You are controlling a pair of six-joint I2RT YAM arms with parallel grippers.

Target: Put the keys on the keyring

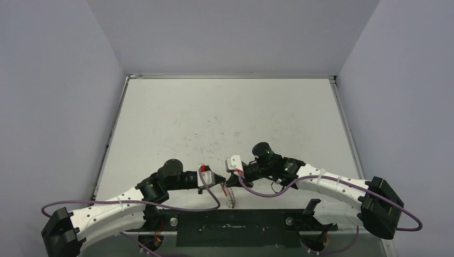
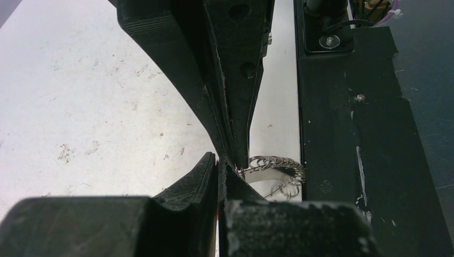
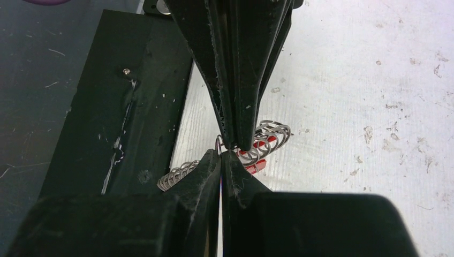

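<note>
My left gripper and right gripper meet tip to tip low over the table, both shut. In the left wrist view, silver coiled rings [image 2: 278, 160] and a flat silver piece, perhaps a key [image 2: 265, 174], extend beside the right gripper's tips. The right wrist view shows looped silver rings [image 3: 277, 126] with red pieces [image 3: 257, 166] behind the left gripper's tips. A thin wire loop [image 3: 218, 141] rises from the right fingertips, seemingly pinched there. Whether the left tips grip any metal is hidden. Another length of coil [image 3: 179, 172] trails left of the right fingers.
Below the grippers, the coil [image 1: 231, 198] reaches toward the black front plate [image 1: 239, 230]. Bare white table [image 1: 225, 107] stretches away behind the arms. Purple cables [image 1: 348, 182] loop along both arms.
</note>
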